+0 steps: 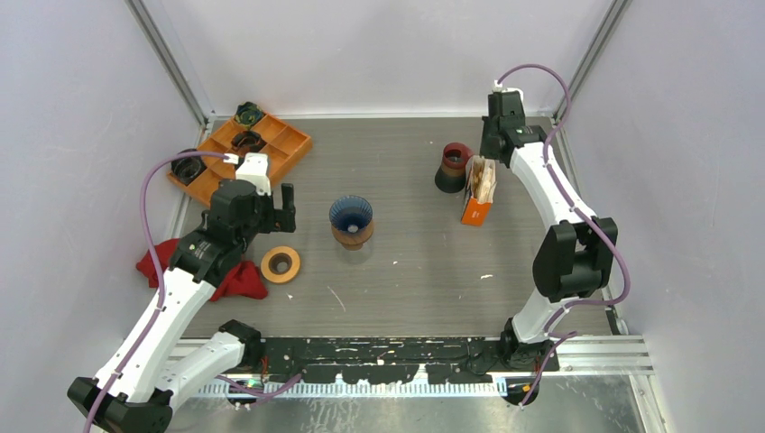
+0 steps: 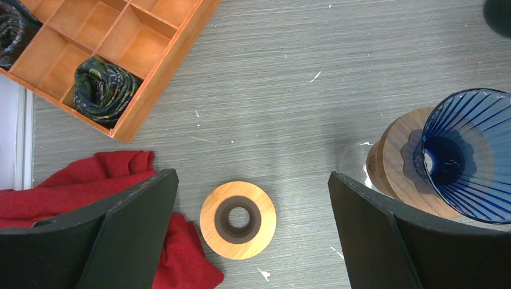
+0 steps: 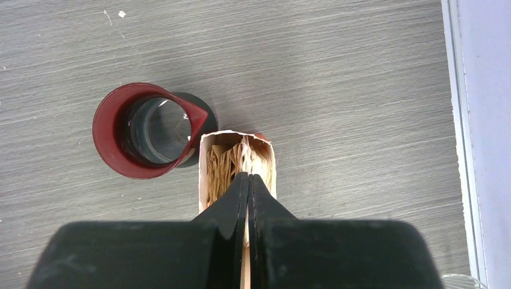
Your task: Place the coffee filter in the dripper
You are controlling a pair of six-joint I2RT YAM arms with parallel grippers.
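The blue ribbed dripper (image 1: 351, 215) on its wooden base stands near the table's middle; the left wrist view shows the dripper (image 2: 464, 156) at right, with no filter inside. Tan and white paper filters (image 3: 232, 162) stand upright in an open orange box (image 1: 475, 212). Above the box's back end, my right gripper is shut, with a thin pale-tan strip of coffee filter (image 3: 245, 268) showing edge-on between its fingers. How much paper is gripped is hidden. To the dripper's left, my left gripper hangs open and empty.
A carafe with a red-brown rim (image 3: 135, 130) stands against the box's left side. At left are a wooden ring (image 1: 281, 264), a red cloth (image 1: 241, 281) and a compartmented wooden tray (image 1: 287, 142). Table between dripper and box is clear.
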